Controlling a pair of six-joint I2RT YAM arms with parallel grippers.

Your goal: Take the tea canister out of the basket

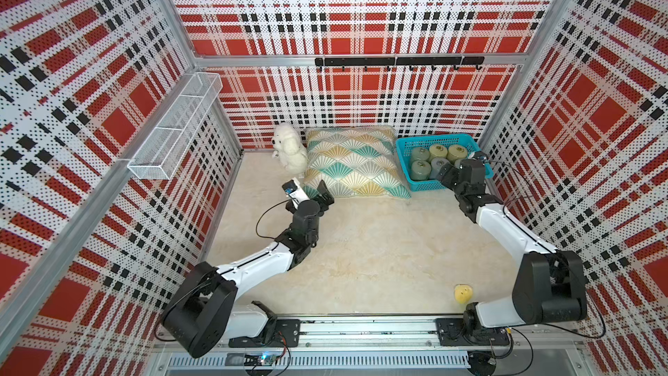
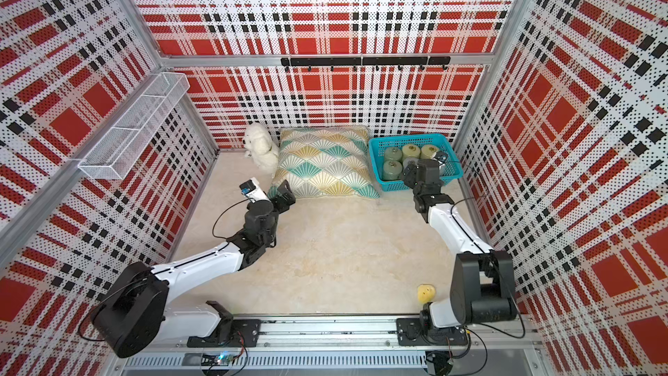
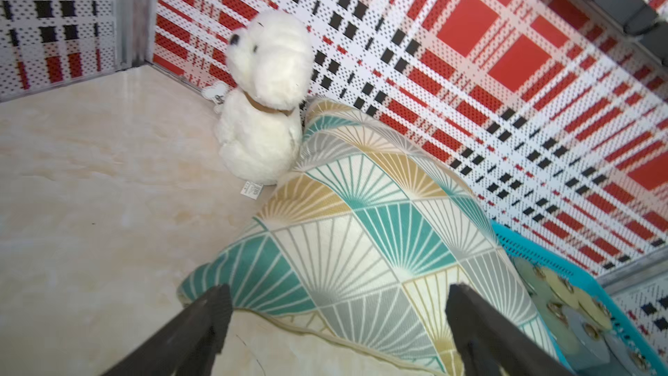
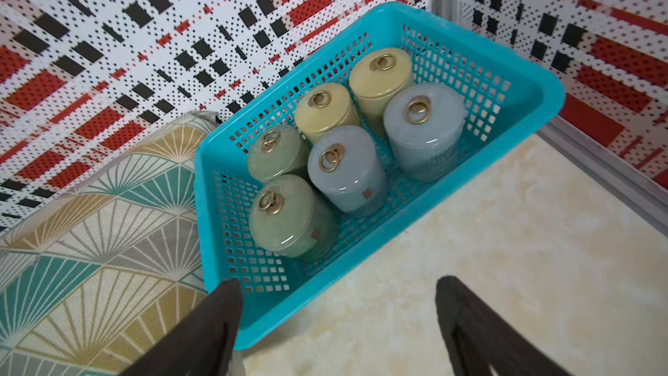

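A turquoise basket (image 4: 375, 250) at the back right holds several lidded tea canisters with ring pulls: green (image 4: 281, 219), blue-grey (image 4: 348, 174) and cream (image 4: 381, 83). My right gripper hangs just above the basket's front, fingers apart, with nothing between them; in both top views it partly hides the canisters. My left gripper is open and empty above the front left corner of the patterned pillow (image 3: 362, 243).
A white plush dog (image 3: 261, 132) sits left of the pillow. A wire shelf (image 1: 174, 125) is on the left wall, a hook rail (image 1: 400, 61) at the back. A yellow object (image 1: 462, 292) lies at the front right. The middle table (image 1: 382, 250) is clear.
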